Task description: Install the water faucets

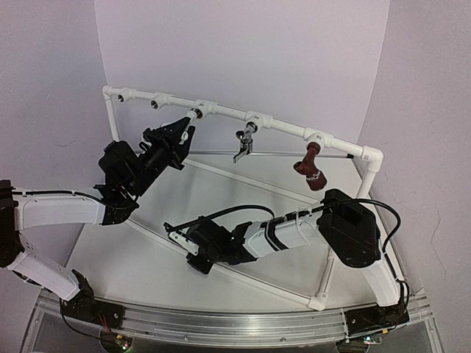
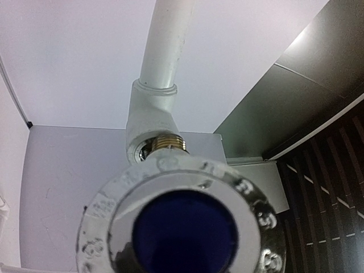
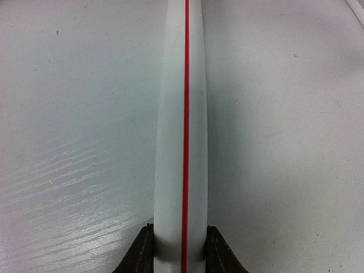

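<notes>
A white faucet [image 1: 193, 115] with a dark blue disc [image 2: 185, 233] in its front fills the lower left wrist view. Its brass threads [image 2: 168, 141] overlap the mouth of a tee socket [image 2: 141, 151] and sit off its centre; how deep they reach cannot be told. In the top view my left gripper [image 1: 185, 132] appears shut on this faucet; its fingers do not show in the left wrist view. My right gripper is shut on the frame's lower front pipe [image 3: 170, 142], white with a red stripe, one finger against either side.
A chrome faucet [image 1: 245, 143] and a dark red faucet [image 1: 312, 169] hang from tees farther right on the upper pipe [image 1: 287, 128]. Toward the left, two tee sockets [image 1: 155, 104] are empty. Between upper and lower pipes the space is mostly clear.
</notes>
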